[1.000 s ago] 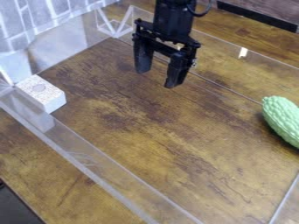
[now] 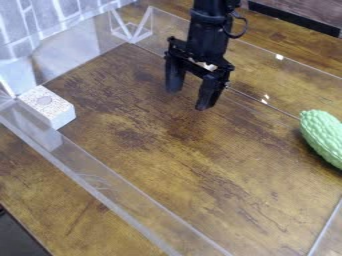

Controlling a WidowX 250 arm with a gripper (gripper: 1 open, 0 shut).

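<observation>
My black gripper [image 2: 193, 80] hangs over the upper middle of the wooden board, its two dark fingers apart with nothing clearly between them. A white block with a pale printed top [image 2: 47, 107] lies at the left by the clear wall. A light green bumpy gourd-like object [image 2: 323, 136] lies at the right edge, away from my gripper.
A transparent low wall [image 2: 112, 188] borders the wooden floor [image 2: 187, 180] along the left and around the back. A patterned whitish cloth [image 2: 40, 25] is at the top left. The middle and front of the board are clear.
My gripper has shifted slightly to the right over the last second. The white block and the green object have not moved.
</observation>
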